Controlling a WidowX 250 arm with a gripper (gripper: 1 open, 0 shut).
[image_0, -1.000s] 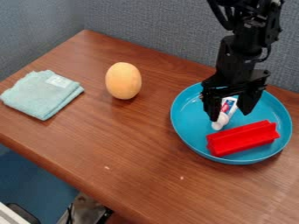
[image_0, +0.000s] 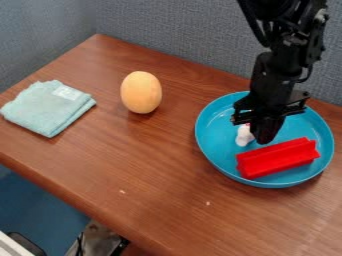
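My black gripper (image_0: 265, 128) reaches down from the top right into the blue plate (image_0: 218, 150). It is shut, low over a small white tube (image_0: 243, 135), most of which it hides; whether anything is between the fingers is hard to see. A red block (image_0: 278, 157) lies on the front of the plate, just in front of the gripper.
An orange ball lies left of the plate. A folded light-blue cloth (image_0: 48, 108) lies at the table's left. The front and middle of the wooden table (image_0: 147, 190) are clear. Grey padded walls stand behind.
The gripper's fingers have come together from a wider spread and now cover more of the white tube, whose printed part was visible earlier.
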